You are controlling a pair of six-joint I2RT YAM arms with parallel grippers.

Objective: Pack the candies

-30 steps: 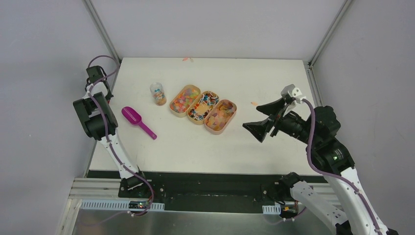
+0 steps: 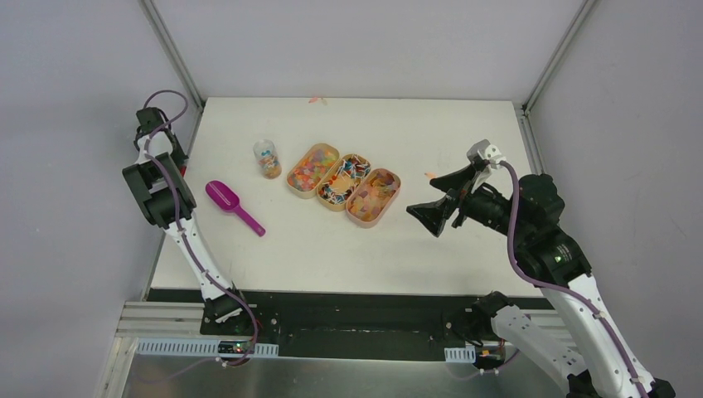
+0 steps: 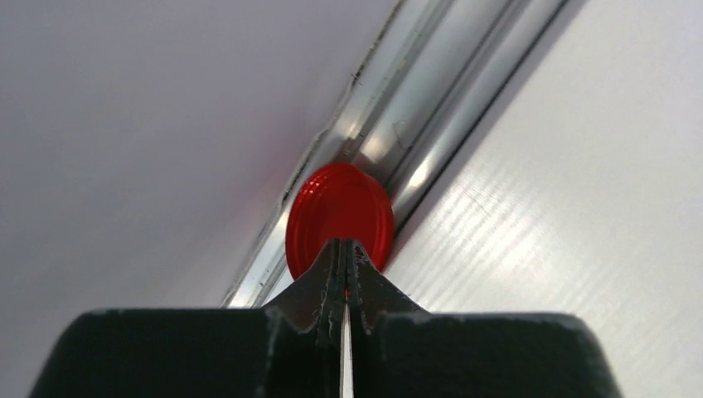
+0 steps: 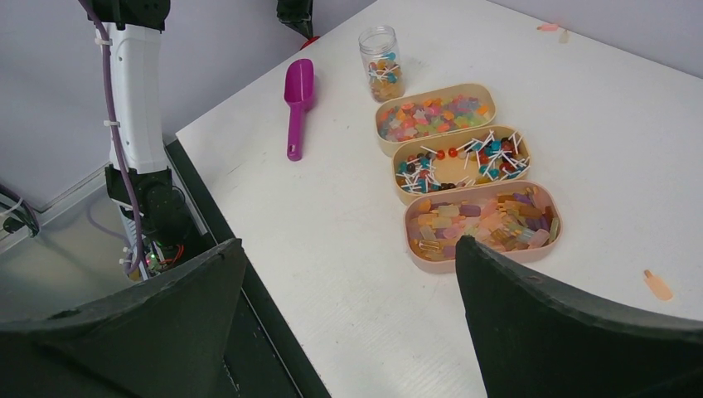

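Note:
The red jar lid leans at a tilt on the metal rail by the left wall, its hollow side facing up. My left gripper is shut with nothing between its fingers; its tips overlap the lid's lower edge in the left wrist view, and I cannot tell if they touch it. An open clear jar, partly filled with candies, stands upright on the table. Three trays hold gummies, lollipops and larger jelly candies. Over the table's right side, my right gripper is open and empty.
A magenta scoop lies between the left arm and the jar. The left wall rises right beside the lid. Loose orange pieces lie at the back edge and right of the trays. The table's front is clear.
My left gripper has moved a little closer to the left wall. The right arm has shifted slightly left, still open.

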